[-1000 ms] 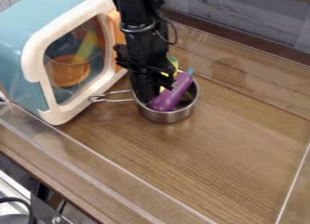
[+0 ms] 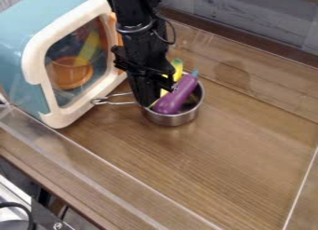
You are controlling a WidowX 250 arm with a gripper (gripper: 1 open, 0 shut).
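A steel pot (image 2: 176,117) stands on the wooden counter, its wire handle reaching left. A purple eggplant (image 2: 179,92) leans in it, with something yellow behind. My black gripper (image 2: 155,92) is low at the pot's left side, beside the eggplant; its fingertips are partly hidden, and what lies between them cannot be made out.
A light blue toy oven (image 2: 37,43) stands at the left with its white-framed window, orange items behind it. The wooden counter (image 2: 230,169) is clear at the right and front. A grey wall runs along the back.
My gripper, the pot and the eggplant have shifted very slightly; otherwise little differs.
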